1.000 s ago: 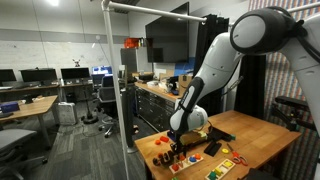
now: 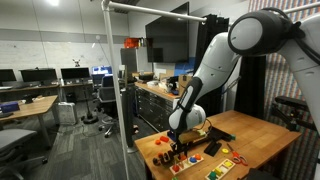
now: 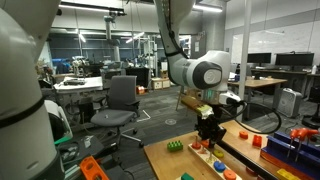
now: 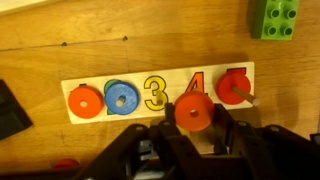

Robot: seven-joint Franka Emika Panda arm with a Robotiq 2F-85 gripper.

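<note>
A pale wooden board [image 4: 140, 82] with printed numbers lies on the table in the wrist view. On its left sit an orange disc [image 4: 85, 102] and a blue disc [image 4: 122, 98], side by side. The yellow 3 and orange 4 show uncovered, while a red disc [image 4: 234, 86] with a peg is at the right end. My gripper is shut on an orange-red disc [image 4: 194, 108], which appears over the board's lower edge, below the 4. Its height above the board cannot be told. Exterior view 2 shows the board [image 3: 225, 160] below the gripper.
A green toy brick [image 4: 273, 18] lies at the upper right of the wrist view, and a black object [image 4: 10, 112] at the left edge. A blue rack [image 3: 290, 152] stands beside the board. The wood table [image 2: 262, 137] has free room to the right.
The upper part of the arm has shifted slightly over the last second. Near the board, the gripper shows little visible movement, and the board stays in place.
</note>
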